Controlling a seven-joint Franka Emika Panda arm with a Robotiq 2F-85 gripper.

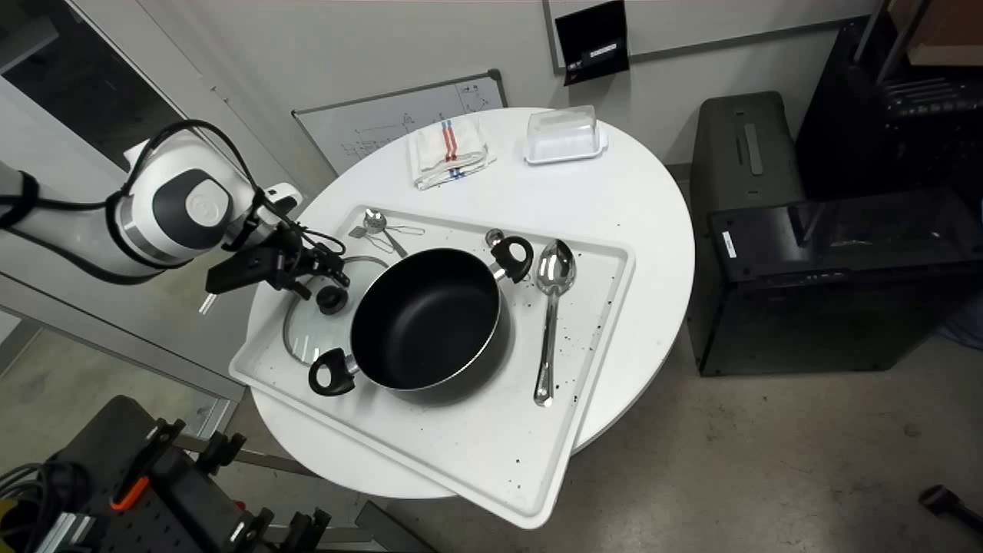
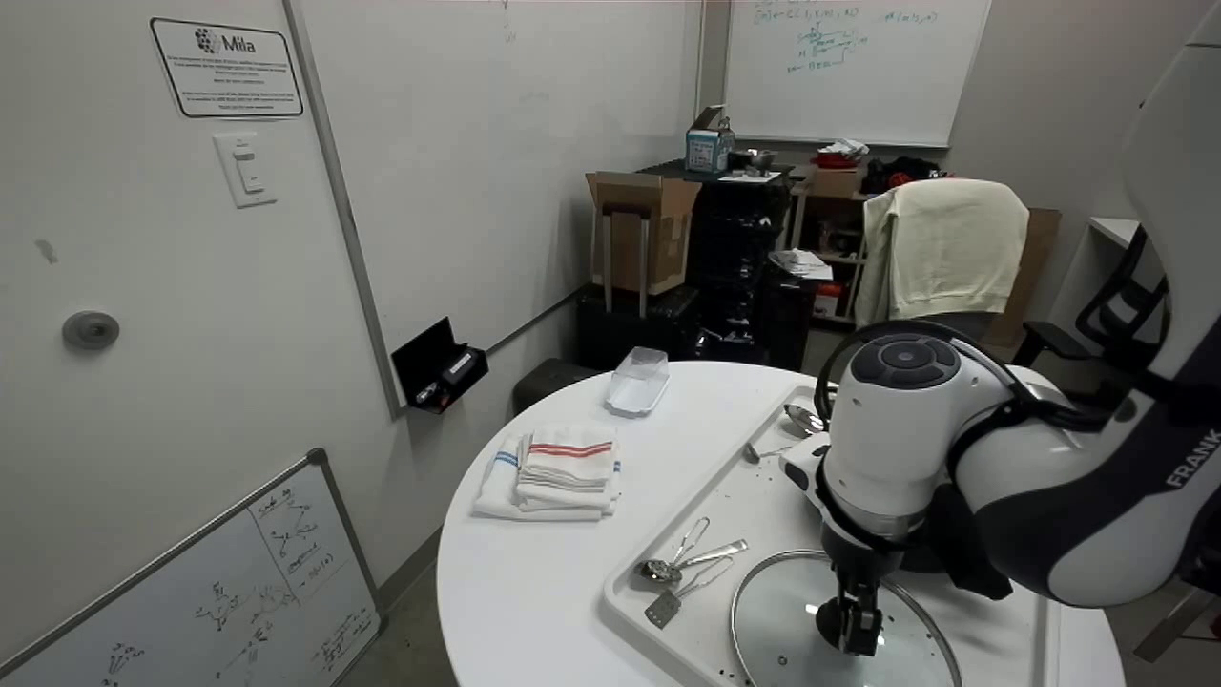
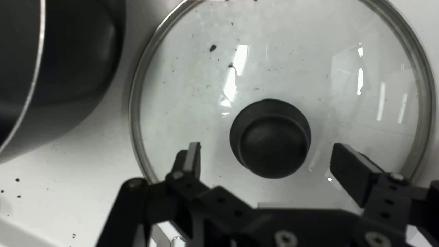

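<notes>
A glass lid (image 3: 185, 103) with a metal rim lies flat on the white tray (image 1: 442, 452). Its round black knob (image 3: 273, 144) shows between my open fingers in the wrist view, with clear space on both sides. My gripper hangs close over the lid, holding nothing; in exterior view 1 the gripper (image 1: 324, 279) is just beside the knob (image 1: 332, 299). Right beside the lid stands an empty black pot (image 1: 424, 322) with two looped handles. In exterior view 2 the arm hides most of the pot.
A large solid spoon (image 1: 550, 318) lies right of the pot, and small utensils (image 1: 378, 226) lie at the tray's back corner. Behind the tray are folded towels (image 1: 448, 152) and a clear-covered butter dish (image 1: 564, 135). The tray's front part is bare except for crumbs.
</notes>
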